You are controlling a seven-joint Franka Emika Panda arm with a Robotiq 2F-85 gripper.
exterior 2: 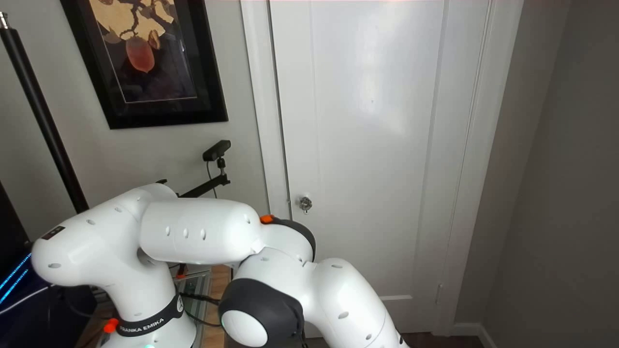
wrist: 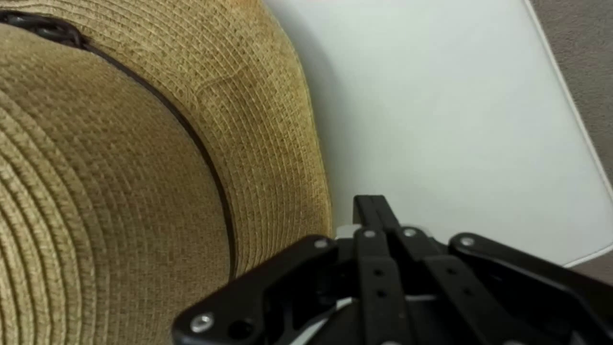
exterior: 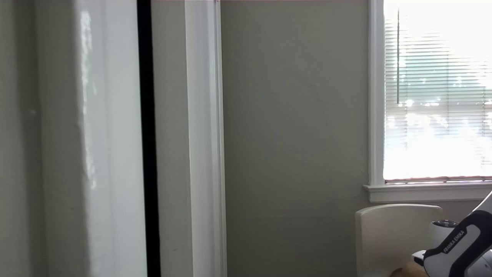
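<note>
A woven straw hat (wrist: 270, 132) with a dark cord round its crown fills the left of the wrist view. It rests on a white seat (wrist: 459, 115). My gripper is shut, its black fingers together just off the right edge of the brim. Nothing shows between them. Whether the fingers touch the brim or the seat cannot be told. In exterior view 1 a tan bit of the hat (exterior: 409, 270) peeks out at the bottom, by the arm (exterior: 456, 249). Exterior view 2 shows the arm's upper links (exterior 2: 197, 232), with the gripper out of sight.
A white chair back (exterior: 396, 235) stands behind the hat, below the window (exterior: 438, 92). A closed white door (exterior 2: 371, 145) with a glass knob (exterior 2: 305, 203) is behind the arm. The seat right of the brim is bare.
</note>
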